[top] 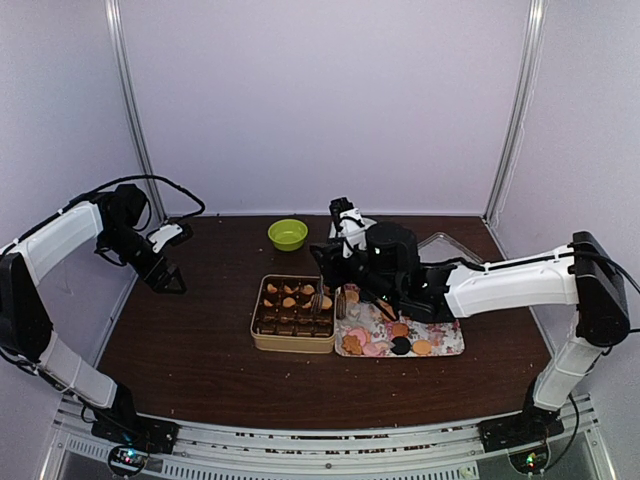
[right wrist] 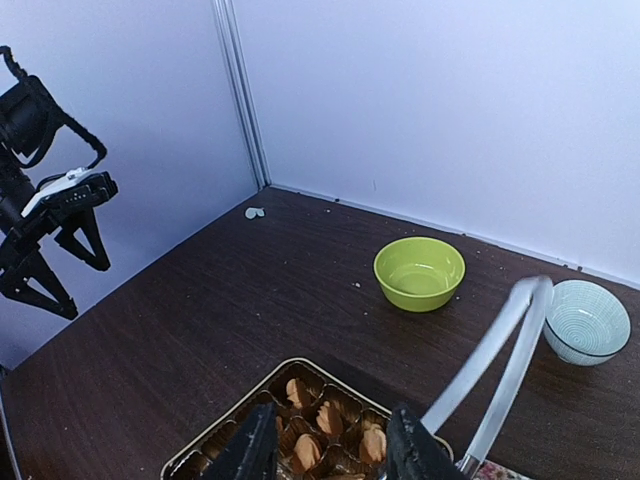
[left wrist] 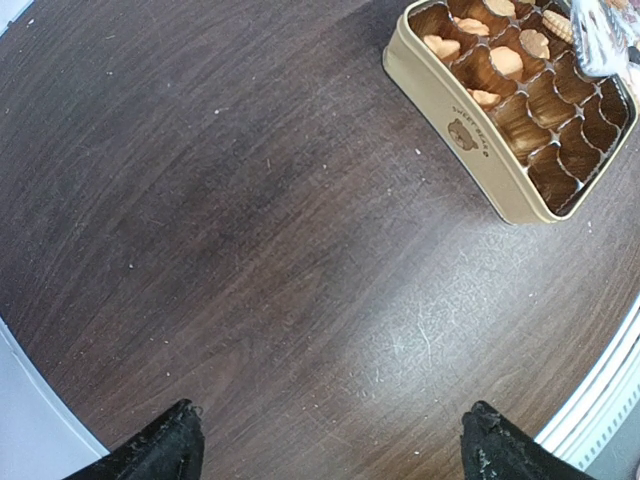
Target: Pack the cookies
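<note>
A tan tin [top: 292, 342] with a brown divided insert stands mid-table, several cookies in its upper compartments [left wrist: 506, 62]. To its right is a floral tray of mixed cookies [top: 450, 340]. My right gripper is over the tin with metal tongs [right wrist: 508, 352] at it, their lower ends down at the tin; whether its fingers are closed on them is unclear. My left gripper hangs at the left of the table, open and empty.
A green bowl [top: 287, 232] stands at the back, with a pale blue bowl [right wrist: 587, 320] to its right. A clear tray is behind the floral one. The table's left part is clear.
</note>
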